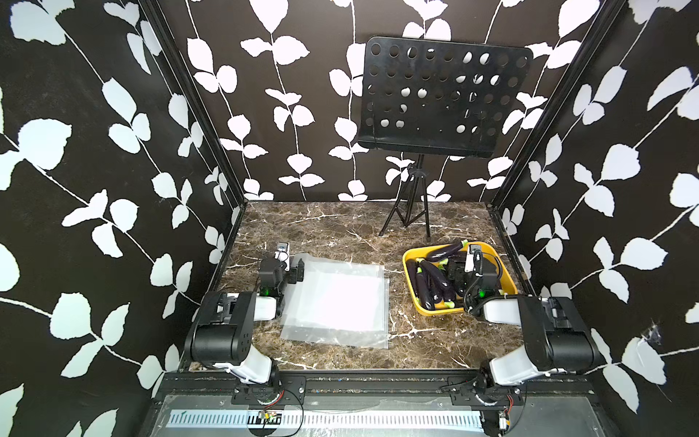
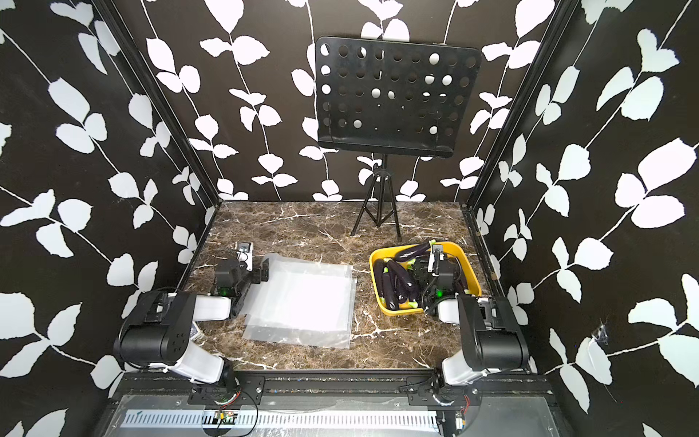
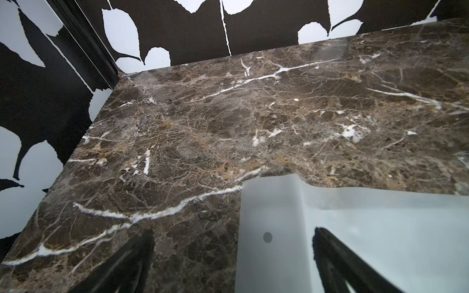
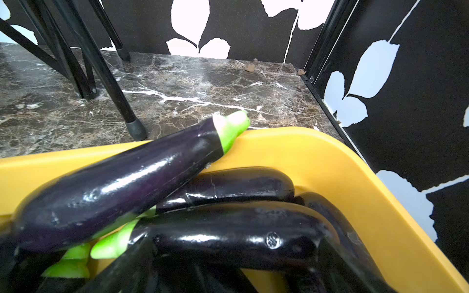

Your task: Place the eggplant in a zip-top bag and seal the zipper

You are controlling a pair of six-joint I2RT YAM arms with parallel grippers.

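Translucent zip bags (image 1: pixel 335 298) lie flat on the marble table. My left gripper is open over their left edge, which shows between and beneath its fingers in the left wrist view. My right gripper hangs open low over a yellow bin (image 4: pixel 371 214) full of glossy purple eggplants with green stems. One eggplant (image 4: pixel 229 229) lies crosswise between and just ahead of its fingers; another (image 4: pixel 112 190) rests higher, its stem toward the bin's rim.
A black music stand (image 1: pixel 437 94) on a tripod (image 2: pixel 378 204) stands behind the bin, its feet near the rim. The table's back left is clear. Patterned walls enclose the sides and back.
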